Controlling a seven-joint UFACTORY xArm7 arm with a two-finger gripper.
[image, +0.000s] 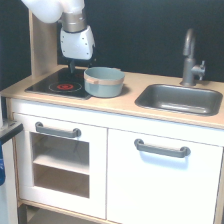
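At the upper left hangs the white arm, its hand pointing down over the stove. My gripper (73, 67) is just left of and behind a grey-blue pot (104, 88); its fingers are small and dark, so whether they are open or shut is unclear, as is whether they touch the pot. The pot stands upright on the counter, at the right edge of the black cooktop (45, 88). A red-lit burner (66, 87) shows on the cooktop to the pot's left.
A sink (180, 98) with a grey faucet (190, 60) lies at the right of the wooden counter (122, 102). Bare counter separates pot and sink. Below are an oven door with a handle (57, 132) and a cabinet door (162, 185), both closed.
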